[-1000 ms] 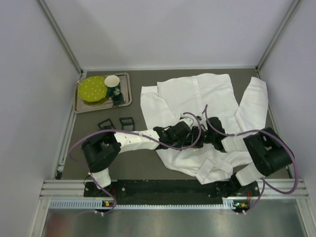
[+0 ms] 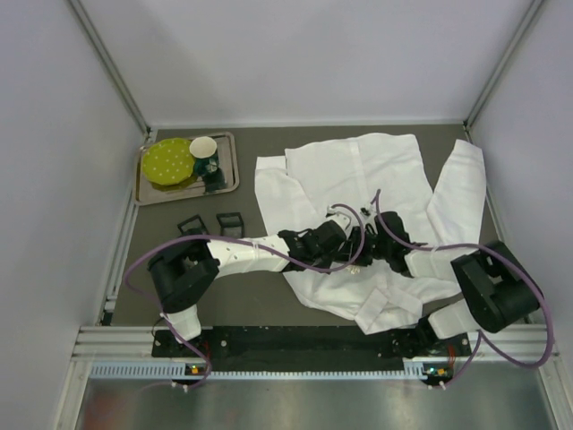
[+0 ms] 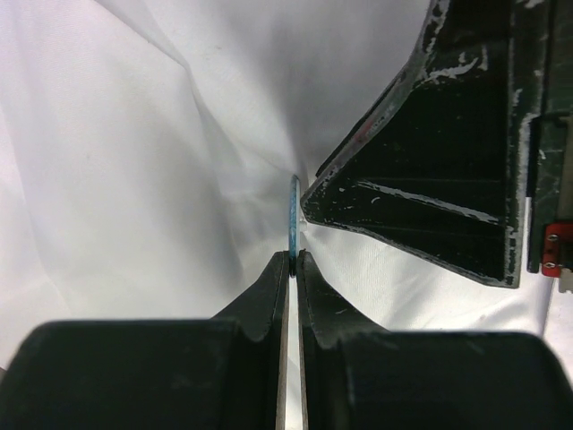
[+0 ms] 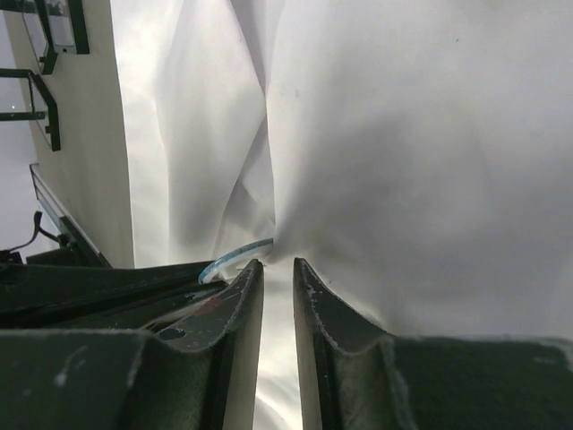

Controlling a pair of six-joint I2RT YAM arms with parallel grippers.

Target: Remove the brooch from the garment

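Seen edge-on in the left wrist view, the brooch (image 3: 294, 210) is a thin blue piece standing against the white garment (image 3: 134, 179). My left gripper is shut on its near end. In the right wrist view the brooch (image 4: 235, 255) shows as a curved blue rim, leading from the left gripper's black fingers to a fold of cloth. Beside its far end, my right gripper is open with a narrow gap, white fabric showing through. I cannot tell whether the brooch's pin is in the cloth. In the top view the arms hide the brooch.
A tray (image 2: 235, 184) with a green dotted item (image 2: 167, 161) and a cup (image 2: 204, 148) stands at the back left. Two dark frames (image 2: 230, 224) lie left of the garment. Both grippers are very close together over the cloth; the table's front left is bare.
The right forearm has swung slightly outward and toward the front compared with a second ago. The left arm and the garment look unmoved.
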